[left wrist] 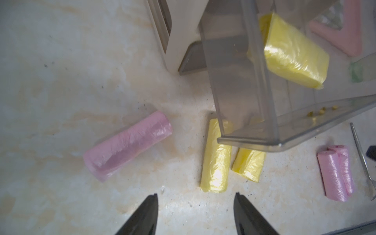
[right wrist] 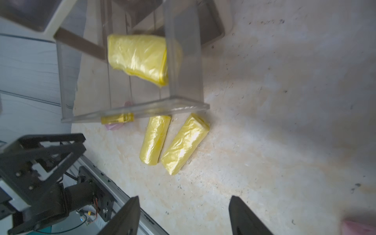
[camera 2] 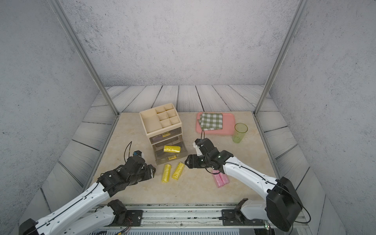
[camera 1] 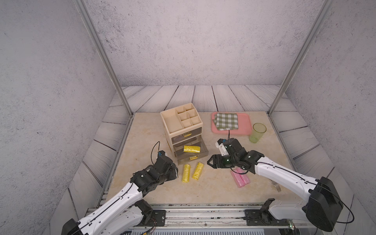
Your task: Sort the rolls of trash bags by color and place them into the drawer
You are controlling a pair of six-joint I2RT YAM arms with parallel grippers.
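A yellow roll (camera 1: 191, 149) lies in the open lower clear drawer (camera 2: 160, 155). Two more yellow rolls (camera 1: 186, 172) (camera 1: 197, 170) lie on the table before it. Two pink rolls (camera 2: 220, 178) lie together at the right, partly under my right arm; another pink roll (left wrist: 127, 145) shows left of the drawer in the left wrist view. My left gripper is open above the table at the drawer's front left, empty. My right gripper is open near the drawer's front right, nothing between its fingers.
The beige organizer (camera 1: 176, 121) has a closed upper drawer. A pink tray (camera 1: 244, 123) with a checked cloth, a green glass (camera 1: 257, 133) and a fork (camera 1: 277, 187) are on the right. The table's front middle has two yellow rolls on it.
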